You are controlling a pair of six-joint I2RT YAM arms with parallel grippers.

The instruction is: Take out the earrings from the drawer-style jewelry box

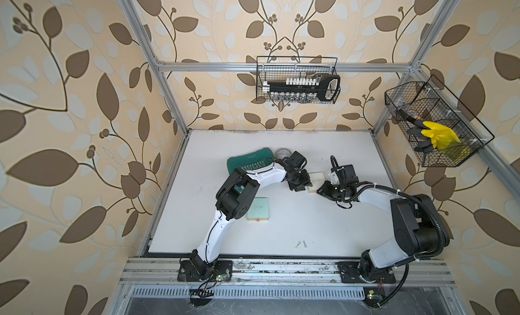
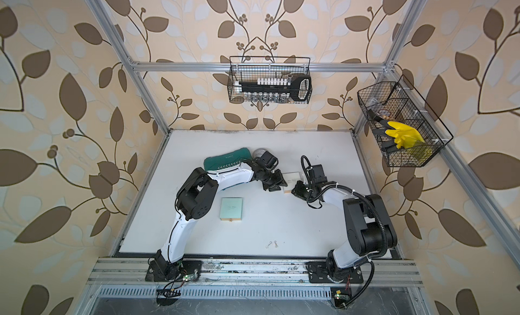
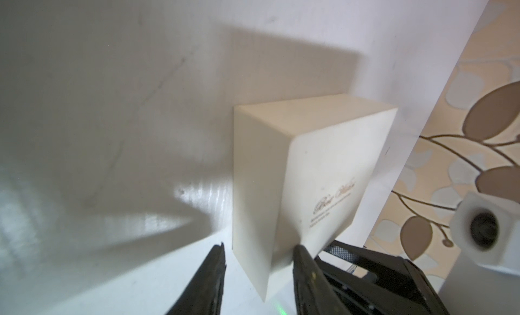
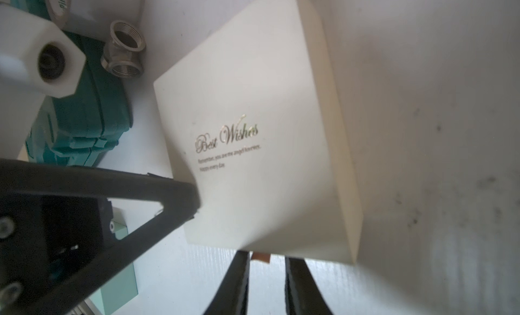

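A cream jewelry box [image 4: 254,120] with "Best Wishes" printed on its lid [image 3: 330,179] sits on the table, between the two grippers. In the left wrist view my left gripper is part open at a corner of the box. In the right wrist view my right gripper is part open at the box's edge, where a small brown tab [image 4: 261,257] shows between its fingertips. Two small items [image 1: 300,244] lie near the table's front, too small to identify clearly.
A mint box [image 1: 257,208] lies left of the front centre. A green case [image 1: 249,158] and metal objects [image 4: 123,49] stand at the back left. Wire baskets hang on the back and right frames. The table's front right is largely clear.
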